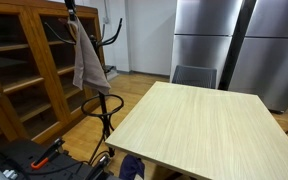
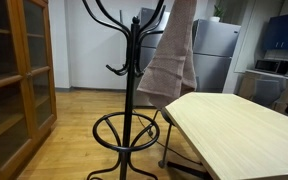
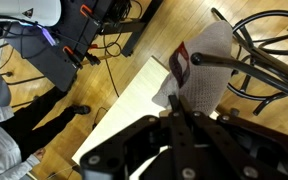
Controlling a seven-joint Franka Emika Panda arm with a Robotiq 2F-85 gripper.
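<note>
A grey-brown towel [image 1: 88,62] hangs from my gripper [image 1: 71,14], high at the left beside the black coat rack [image 1: 103,100]. In the wrist view the closed fingertips of my gripper meet the towel [image 3: 206,75], so the fingers look shut on its cloth. One arm of the rack [image 3: 229,64] crosses over the towel there, with a reddish-brown piece near its end. From exterior view 2, the towel [image 2: 172,70] hangs right of the rack's post [image 2: 131,85]; its top and my gripper are out of view.
A bare light wooden table [image 1: 199,125] fills the right foreground. Glass-fronted wooden cabinets [image 1: 19,75] stand behind the rack at left. A dark chair [image 1: 194,76] is behind the table. In the wrist view, a person's leg [image 3: 19,140] and cables show at left.
</note>
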